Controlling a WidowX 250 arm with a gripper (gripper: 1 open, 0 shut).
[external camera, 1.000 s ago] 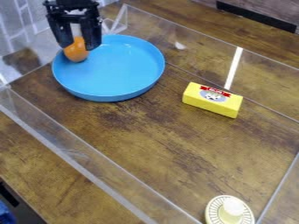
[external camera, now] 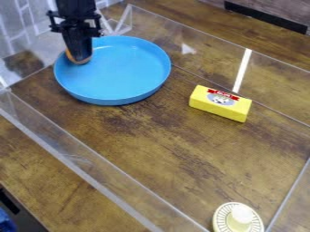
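My gripper (external camera: 78, 42) is at the upper left, lowered over the left rim of a blue plate (external camera: 119, 78). Directly under it, mostly hidden by it, is a small orange object (external camera: 78, 57). The gripper's fingers are dark and close together; whether anything is between them is hard to tell at this size.
A yellow box (external camera: 220, 102) with a red and white label lies to the right of the plate. A round white object (external camera: 240, 217) is at the bottom right. Clear plastic walls edge the wooden surface, whose middle is free.
My gripper has moved down over the orange object, covering more of it. The plate, yellow box and white object look unmoved.
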